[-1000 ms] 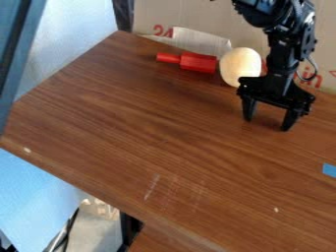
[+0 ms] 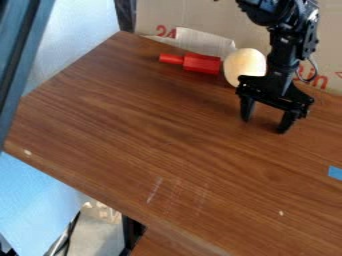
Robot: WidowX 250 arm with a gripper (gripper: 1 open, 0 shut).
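The black gripper [image 2: 265,119] hangs low over the right rear of the wooden table [image 2: 147,140], its two fingers pointing down and spread apart, with nothing visible between them. Just behind it and to its left stands a pale rounded object [image 2: 243,64]. Further left, a red cylinder with a thin handle [image 2: 202,64], like a rolling pin, lies near the back edge. A flat white sheet [image 2: 201,42] lies behind the red cylinder.
A cardboard sheet [image 2: 194,15] backs the table. A blue tape patch [image 2: 335,172] is on the right. The middle and front of the table are clear. The left edge drops off.
The gripper has shifted slightly left and a little forward or down. The objects on the table look unchanged.
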